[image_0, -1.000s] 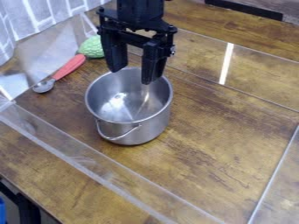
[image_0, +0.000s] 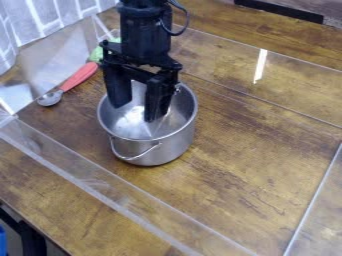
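Observation:
A steel pot (image_0: 154, 145) with a wire handle stands on the wooden table. My black gripper (image_0: 143, 98) reaches down from the top into the pot's mouth, its two fingers apart, one at the left side and one at the right. Whether anything is between them inside the pot is hard to see.
A red-handled ladle (image_0: 80, 78) lies left of the pot, with a green object (image_0: 75, 60) behind it and a white cloth (image_0: 27, 40) at the top left. The table (image_0: 261, 150) is clear on the right, behind transparent panels.
My gripper has moved down and slightly left, from above the pot's rim into its mouth. The pot looks unmoved.

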